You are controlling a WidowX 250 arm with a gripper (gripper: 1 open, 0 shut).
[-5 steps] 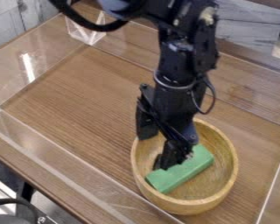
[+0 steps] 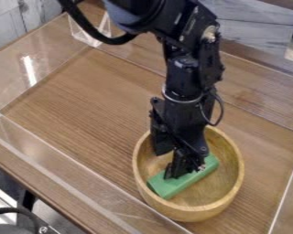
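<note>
A yellow-tan round bowl (image 2: 219,196) sits on the wooden table at the lower right. A green oblong block (image 2: 170,183) lies in it. The black gripper (image 2: 183,164) points down into the bowl from above, its fingertips at the block. Whether it is shut on the block or only around it is hard to tell, as the dark fingers overlap.
The wooden table (image 2: 70,101) is clear to the left and behind. Its front edge runs along the lower left, with dark cables beyond it. Clear plastic panels stand at the upper left.
The arm's upper part has shifted slightly and the gripper looks narrower over the block. The bowl and block look almost unmoved.
</note>
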